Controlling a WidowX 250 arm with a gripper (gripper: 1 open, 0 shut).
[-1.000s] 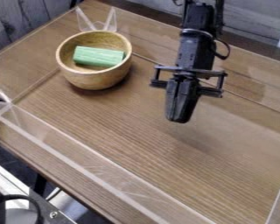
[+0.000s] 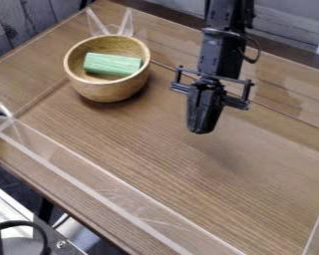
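Observation:
The black gripper (image 2: 202,120) hangs over the bare middle of the wooden table, to the right of a bowl, its fingers shut with nothing visible between them. A light wooden bowl (image 2: 107,93) stands at the upper left of the table, holding a pale green block (image 2: 112,64). The gripper is apart from both bowl and block.
The wooden table (image 2: 162,199) is clear in front of and right of the gripper. Clear tape strips run along its near-left edge. A dark cable (image 2: 16,227) lies at the lower left corner. A wall runs along the back.
The gripper has shifted a little to the left and slightly up since a second ago. The bowl and block look unmoved.

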